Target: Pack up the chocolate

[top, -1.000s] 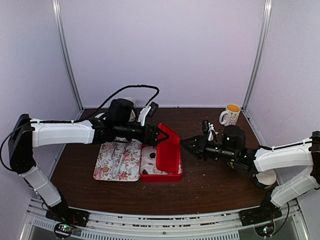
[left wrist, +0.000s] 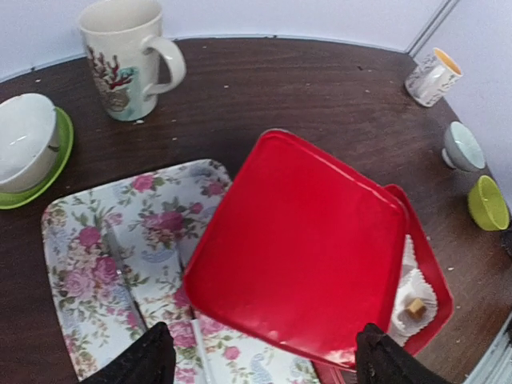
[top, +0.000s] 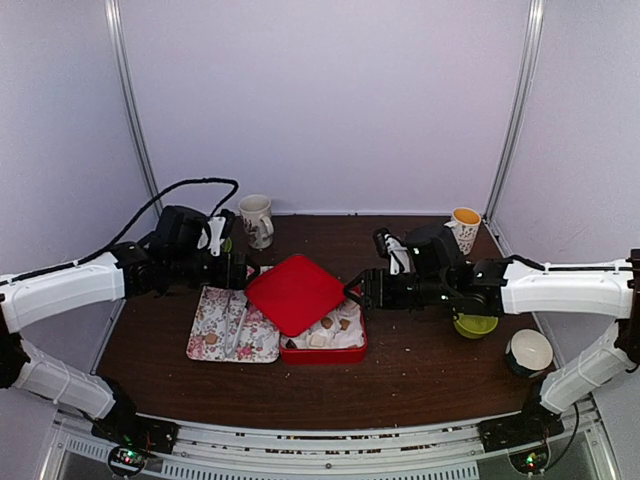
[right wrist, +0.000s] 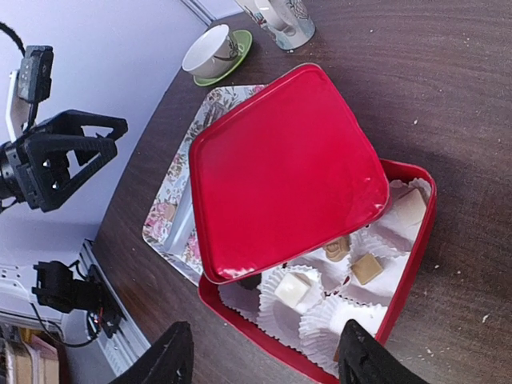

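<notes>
A red lid (top: 295,292) lies askew over the red box (top: 323,354), turned like a diamond and overhanging toward the floral tray (top: 205,335). Chocolates and pale paper cups (right wrist: 320,316) show in the uncovered part of the box. My left gripper (top: 238,272) is at the lid's left corner, fingers apart in the left wrist view, nothing seen held. My right gripper (top: 358,290) is at the lid's right corner; in the right wrist view its fingers are apart over the box's near end, with nothing seen between them.
A mug (top: 256,222) and a bowl on a green saucer (left wrist: 24,144) stand back left. At right are an orange-lined mug (top: 464,228), a green bowl (top: 475,325) and a white bowl (top: 529,355). Table front is clear.
The lid has turned and shifted left, exposing the box's front. My left gripper has moved left; the right arm has risen slightly and moved left.
</notes>
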